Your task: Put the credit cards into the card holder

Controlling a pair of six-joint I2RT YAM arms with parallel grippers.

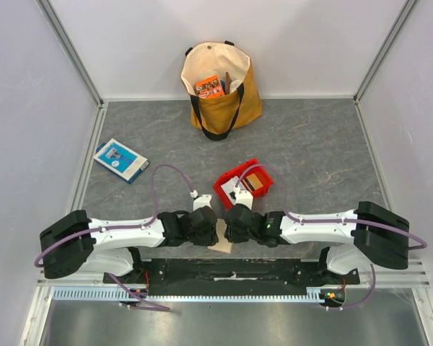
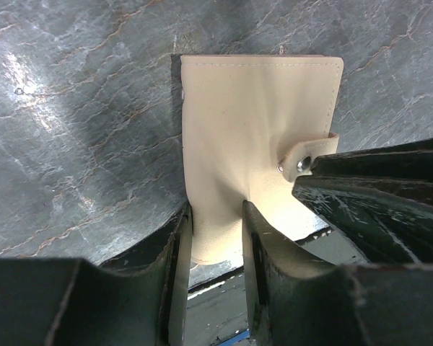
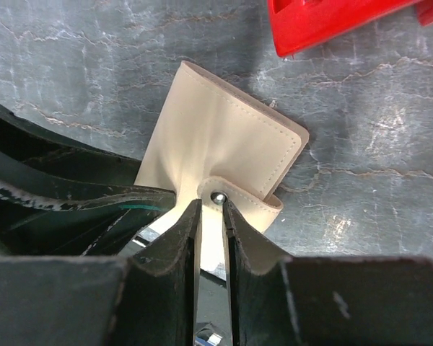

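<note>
A beige card holder (image 2: 252, 115) with a snap strap (image 2: 310, 153) lies on the dark table by the front edge. My left gripper is shut on its left edge, the leather bulging between the fingers. In the right wrist view, my right gripper is part open, fingertips a small gap apart at the strap's metal snap (image 3: 218, 197). Whether the strap lies between them or just beneath is hard to tell. A red tray (image 1: 223, 195) behind the arms holds white cards (image 1: 232, 189) and a tan card (image 1: 253, 182).
At the back stands a mustard tote bag (image 1: 247, 108). A blue and white box (image 1: 120, 159) lies on the left. Both arms crowd the front middle; the table's right area is clear.
</note>
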